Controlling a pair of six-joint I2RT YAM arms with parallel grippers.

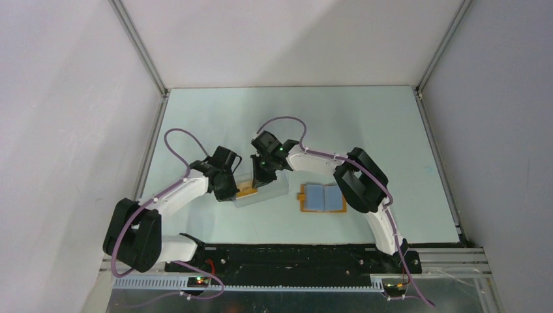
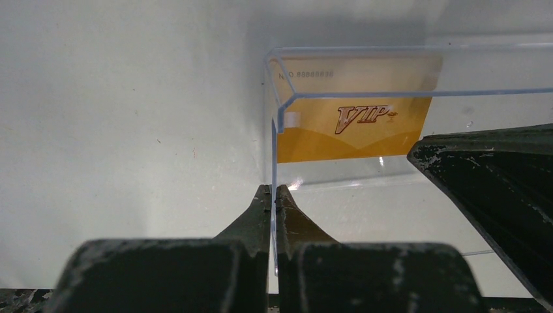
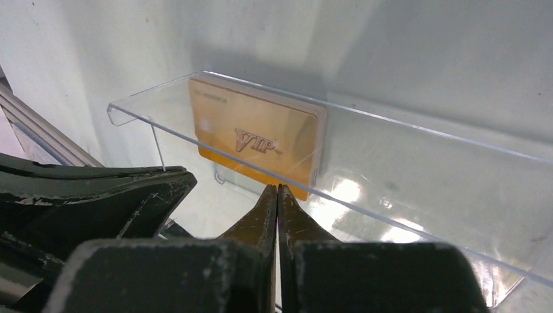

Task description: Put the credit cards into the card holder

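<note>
Gold VIP cards lie in the left part of a clear plastic box, on the table. The box's left wall runs between the fingers of my left gripper, which is shut on it. Reaching over the box from the right is my right gripper; its fingers are shut, with nothing showing between them. Its tips are by the right end of the cards; contact is unclear. The card holder lies spread open to the right, with grey-blue pockets and an orange-brown edge.
Both grippers are close together over the box; the right finger appears near the cards in the left wrist view. White walls border the table. Free room spreads across the table's back and right.
</note>
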